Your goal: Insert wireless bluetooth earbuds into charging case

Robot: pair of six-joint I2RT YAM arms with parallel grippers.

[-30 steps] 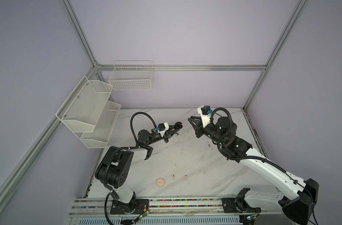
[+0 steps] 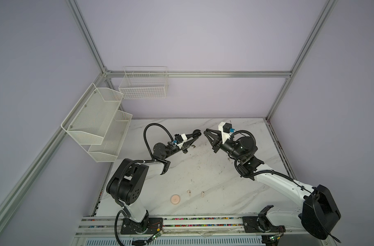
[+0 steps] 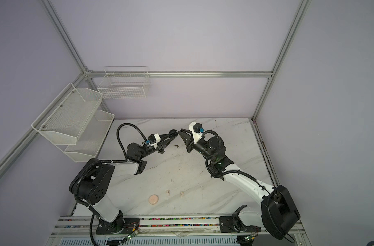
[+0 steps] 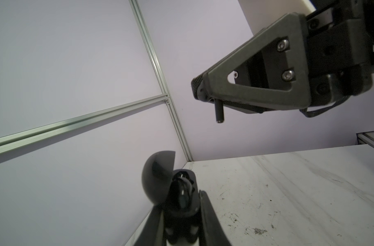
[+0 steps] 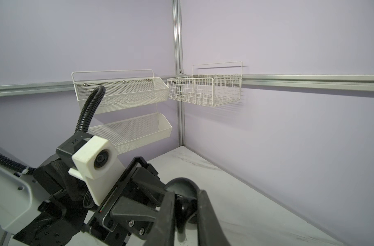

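My left gripper is shut on the black charging case (image 4: 158,176). The rounded lid stands open; what sits inside the dark body is hard to make out. A black earbud (image 5: 182,211) is between the fingers of my right gripper. Its stem (image 4: 219,111) hangs below the fingertips in the left wrist view, above and to the right of the case and apart from it. In the right wrist view the case lid (image 5: 182,187) shows behind the earbud. From above, both grippers face each other over the table's back half, a small gap between.
A pink round case (image 2: 175,199) and two small pinkish earbuds, one left (image 2: 189,192) and one right (image 2: 203,194), lie near the table's front. Mesh shelves (image 2: 96,119) hang on the left wall, a wire basket (image 2: 143,84) at the back. The table's middle is clear.
The right arm came left toward the case; a small gap still shows. The left arm shifted slightly right in view.
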